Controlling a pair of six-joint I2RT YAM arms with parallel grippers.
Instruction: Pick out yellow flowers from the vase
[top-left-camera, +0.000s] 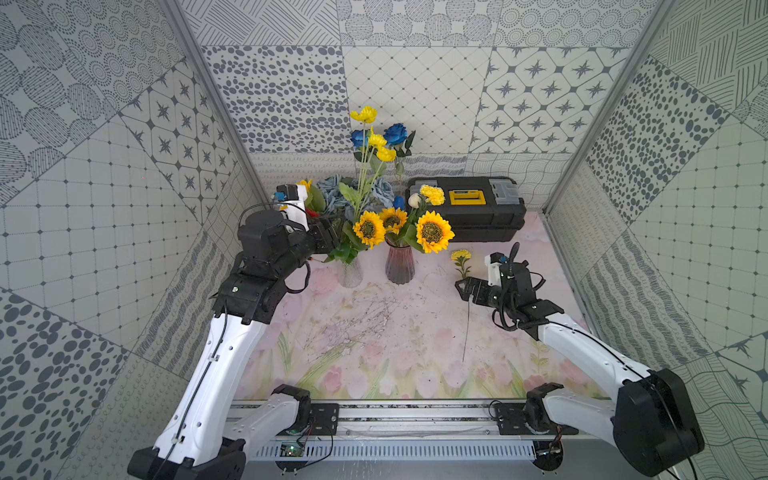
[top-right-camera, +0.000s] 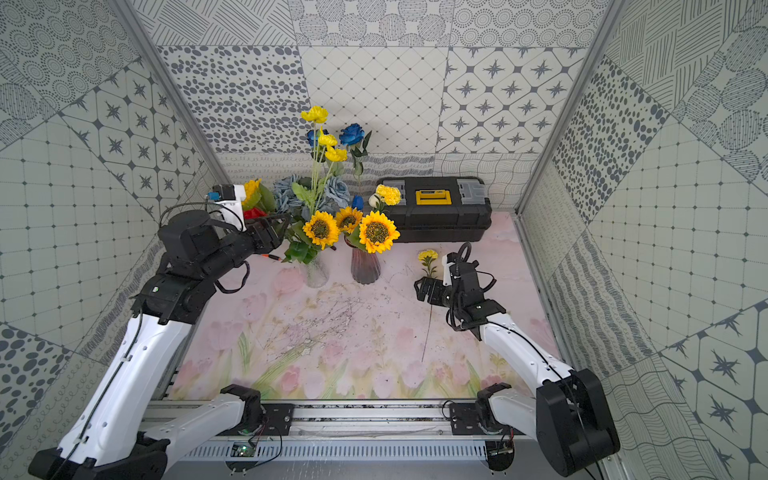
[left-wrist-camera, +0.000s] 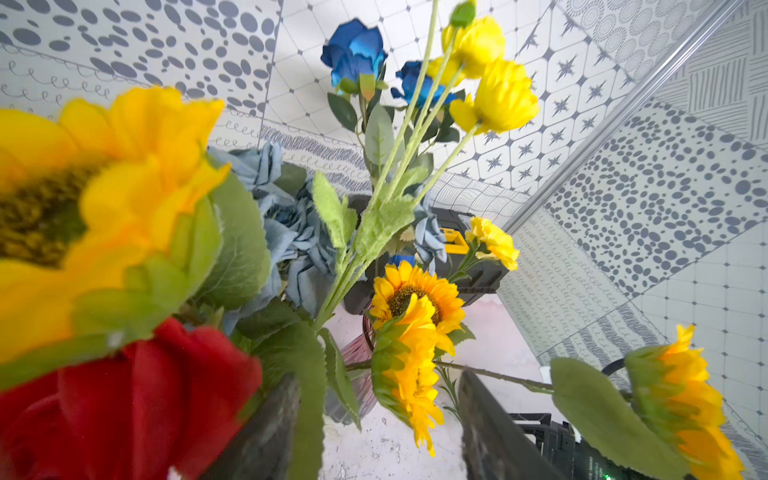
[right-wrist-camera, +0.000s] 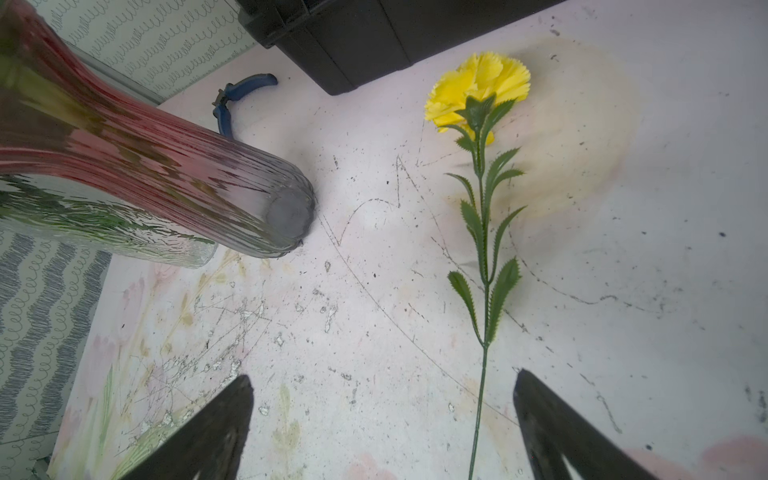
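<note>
The pink ribbed vase (top-left-camera: 400, 265) holds sunflowers (top-left-camera: 433, 232) and a yellow carnation (top-left-camera: 433, 194). Left of it stands a clear vase (top-left-camera: 350, 274) with green leaves around its mouth. Tall yellow flowers (left-wrist-camera: 504, 96) rise high above this cluster. My left gripper is open at the bouquet's left side; a red rose (left-wrist-camera: 136, 392) and a large sunflower (left-wrist-camera: 88, 208) crowd its left finger. Nothing is clasped there. On the right, a loose yellow flower (right-wrist-camera: 480, 88) lies flat on the table, its stem below my open right gripper.
A black toolbox (top-left-camera: 464, 220) stands behind the vases. Blue pliers (right-wrist-camera: 236, 100) lie near it. Grey-blue flowers and blue roses (top-left-camera: 394, 134) fill the back of the bouquet. The table's front middle (top-left-camera: 400, 344) is bare.
</note>
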